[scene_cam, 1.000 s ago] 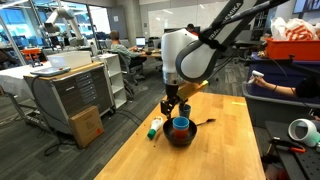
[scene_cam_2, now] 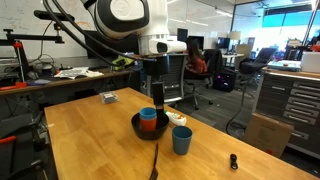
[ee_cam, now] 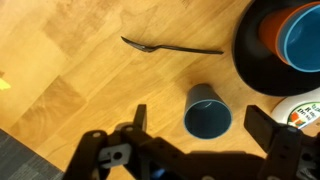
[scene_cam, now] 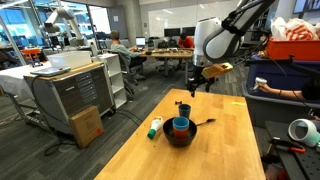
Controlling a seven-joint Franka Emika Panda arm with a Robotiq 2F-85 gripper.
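Observation:
My gripper stands open above the table, nothing between its fingers. Beneath it in the wrist view, an upright dark blue cup (ee_cam: 207, 122) appears in the gap, clearly lower than the fingertips. The same cup (scene_cam_2: 181, 140) stands on the table beside a black bowl (scene_cam_2: 150, 130). Inside that bowl sits an orange-red cup with a blue cup (scene_cam: 181, 124) on or in it. A dark fork (ee_cam: 170, 47) lies flat on the wood, apart from both.
A white bottle-like item (scene_cam: 154, 128) is close to the bowl. Farther along lies a small black object (scene_cam_2: 233, 161). Bare wooden tabletop (scene_cam_2: 85, 150) stretches to the other side of the bowl.
Over the last second the arm has moved right in exterior view 1, away from the bowl. The bowl, cups and fork appear to stay in place.

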